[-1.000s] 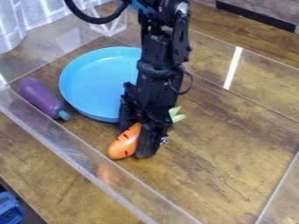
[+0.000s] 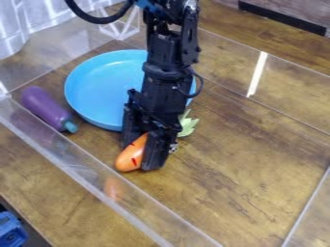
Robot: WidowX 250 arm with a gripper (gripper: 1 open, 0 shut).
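Observation:
A black robot arm hangs from the top centre, its gripper (image 2: 150, 147) low over the wooden table. An orange toy carrot (image 2: 131, 155) with green leaves (image 2: 186, 126) lies at the gripper, partly hidden behind its fingers. Whether the fingers are closed on the carrot is hard to tell. Behind the arm is a light blue plate (image 2: 96, 79).
A purple toy eggplant (image 2: 45, 107) lies left of the plate. Clear plastic walls cross the lower left and far right. A blue object (image 2: 8, 232) sits at the bottom left. The table's right side is clear.
The gripper and arm have shifted slightly, and the carrot sits a little further left and higher in view than a second ago.

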